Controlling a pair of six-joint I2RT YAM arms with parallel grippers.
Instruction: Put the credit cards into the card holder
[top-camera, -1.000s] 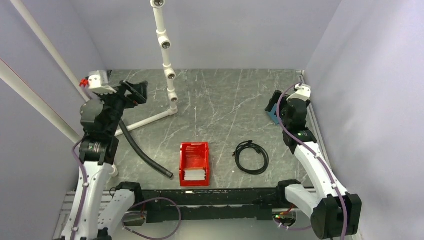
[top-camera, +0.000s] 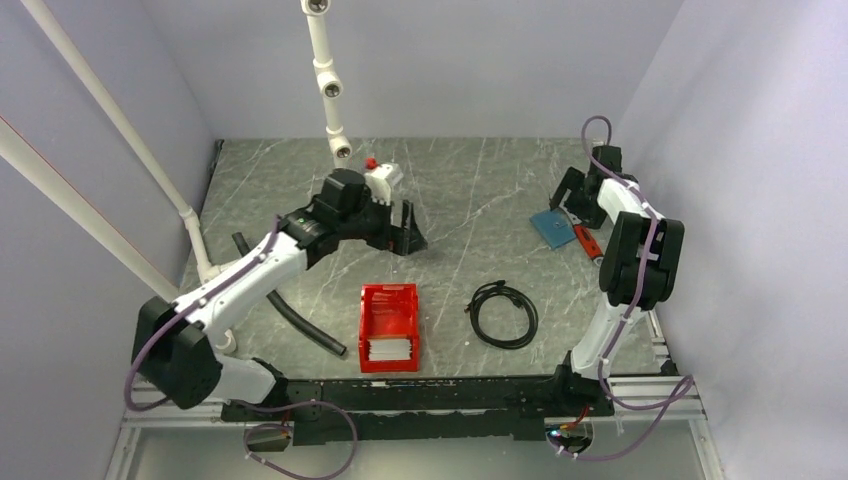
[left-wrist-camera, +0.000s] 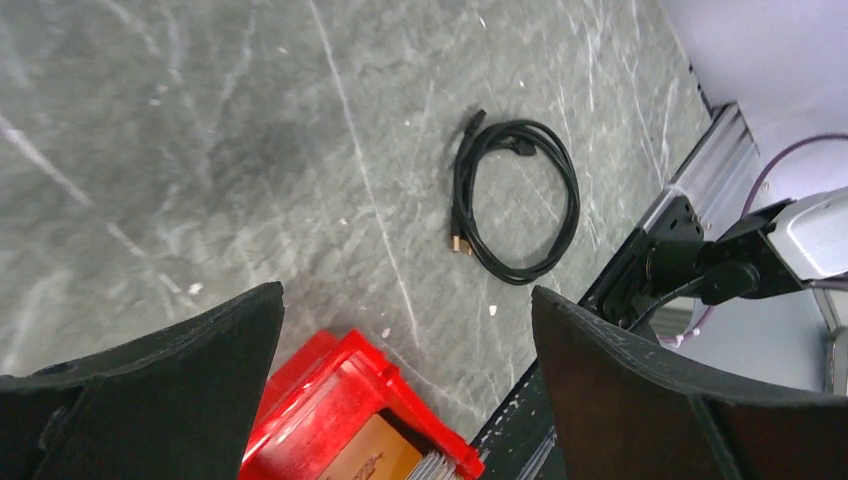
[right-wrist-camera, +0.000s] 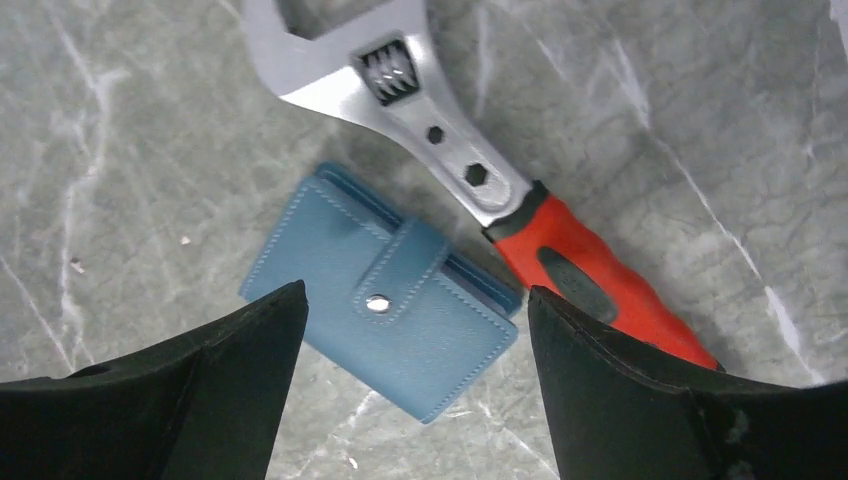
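A blue card holder (top-camera: 553, 229) with a strap and snap lies closed on the right of the table. In the right wrist view, the holder (right-wrist-camera: 385, 300) sits between and beyond the fingers of my right gripper, which stands open with nothing held. My left gripper (top-camera: 403, 238) is above the table left of centre, open and empty. Below it in the top view is a red bin (top-camera: 412, 328); a stack of thin pale cards (top-camera: 390, 349) stands in its front part. The left wrist view catches the edges of those cards (left-wrist-camera: 432, 467) at its bottom.
An adjustable wrench with a red handle (right-wrist-camera: 600, 270) lies right beside the holder. A coiled black cable (top-camera: 503, 315) rests right of the bin, and a dark tube (top-camera: 305, 327) left of it. The table's middle is bare.
My left arm has swung right and toward the bin. My right gripper, over the holder a second ago, has moved to the right, uncovering the holder and wrench.
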